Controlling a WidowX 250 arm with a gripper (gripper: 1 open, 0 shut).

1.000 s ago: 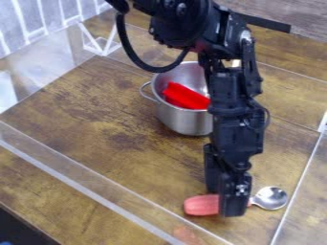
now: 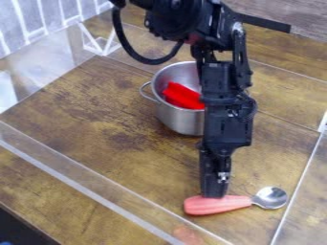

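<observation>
My black gripper [image 2: 215, 188] points down at the lower right, its tips just at or over the pink handle [image 2: 217, 204] of a spoon with a metal bowl [image 2: 269, 197]. Whether the fingers are open or shut, or hold the handle, I cannot tell. Behind my arm stands a steel pot [image 2: 182, 117] with a bright red object [image 2: 182, 96] inside it.
The wooden table [image 2: 90, 124] is clear on the left and around the spoon. A clear barrier or edge runs along the left and bottom, with white rails at the upper left.
The gripper has risen and shifted slightly left from over the spoon, uncovering more of the pink handle. The spoon lies in about the same place.
</observation>
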